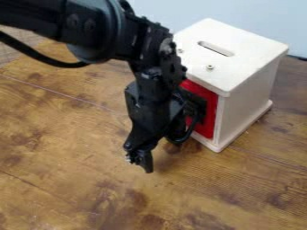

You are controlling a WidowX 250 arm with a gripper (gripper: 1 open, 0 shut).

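Observation:
My black gripper (162, 144) hangs low just in front of a white wooden box (246, 103), its body covering part of the box's red front panel (206, 112). The fingertips point down over the floor left of the box. Whether anything is between the fingers I cannot tell. The box has a slot and screws on its top.
The wooden floor (72, 180) is clear to the left and in front of the box. A pale wall stands behind the box at the back right.

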